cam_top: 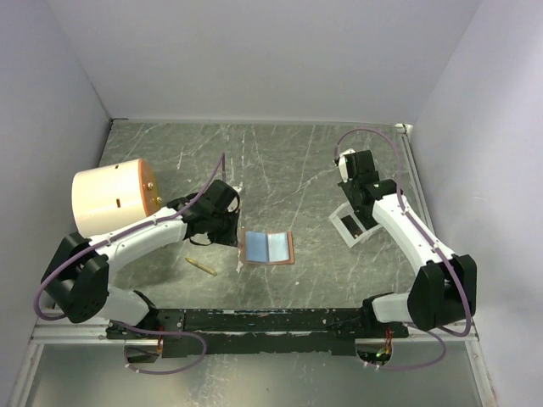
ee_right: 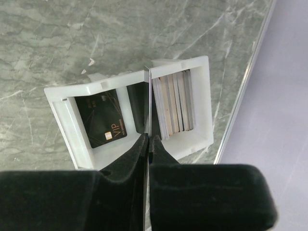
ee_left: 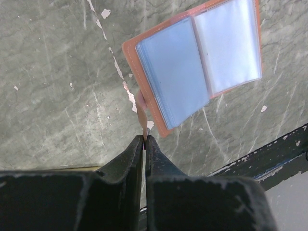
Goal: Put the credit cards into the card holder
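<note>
The card holder [cam_top: 278, 248] lies spread open on the table, brown outside, with a blue sleeve [ee_left: 175, 72] and a clear one [ee_left: 231, 45]. My left gripper is at its left edge, fingertips nearly together on a thin brown strap [ee_left: 143, 120]. Over on the right, a white tray [ee_right: 207, 106] holds a black VIP card [ee_right: 102, 115] and a row of several cards [ee_right: 174, 103] standing on edge. Above it my right gripper is shut on a thin card [ee_right: 150, 103], seen edge-on.
A yellowish stick [cam_top: 201, 266] lies near the left arm. A large beige cylinder [cam_top: 110, 197] stands at the far left. The table between holder and tray, and behind both, is clear.
</note>
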